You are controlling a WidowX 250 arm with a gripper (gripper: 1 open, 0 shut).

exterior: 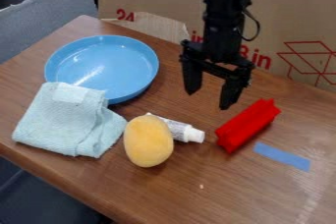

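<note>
The black gripper (210, 85) hangs open above the wooden table, right of the blue plate (102, 64), with nothing between its fingers. Below and right of it lies a red block (247, 124). A white tube (179, 129) lies in the middle, behind a yellow oval object (148, 143). A folded pale blue cloth (66, 121) is at the front left, beside the plate.
A cardboard panel (296, 31) stands along the back of the table. A blue tape strip (281, 156) is on the right. The front right of the table (250, 194) is clear. A grey surface lies beyond the left edge.
</note>
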